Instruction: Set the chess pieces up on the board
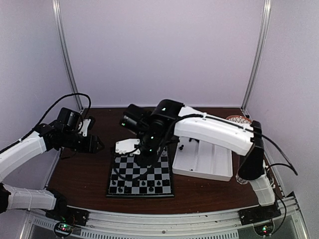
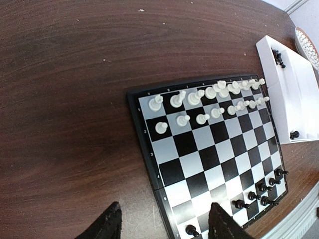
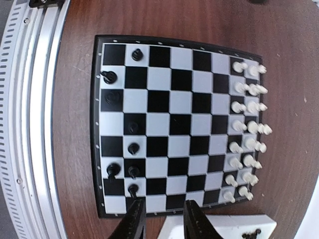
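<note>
The chessboard (image 1: 166, 193) lies flat on the brown table. Two full rows of white pieces (image 2: 193, 97) line one end of it. Toward the opposite end stand several black pieces (image 3: 133, 149), with bare squares among them. More black pieces (image 2: 278, 58) are inside the white tray (image 1: 199, 174) beside the board. My right gripper is above the board area, its fingers (image 3: 133, 221) parted and nothing between them. Off the board's left side hangs my left gripper, open and empty. The top view hides part of the board behind my right arm.
A patterned bowl (image 2: 306, 47) sits beyond the tray, at the back right. Near the right arm's base stands a clear glass (image 1: 241, 179), partly covered by the arm. Bare table (image 2: 65, 124) stretches left of the board.
</note>
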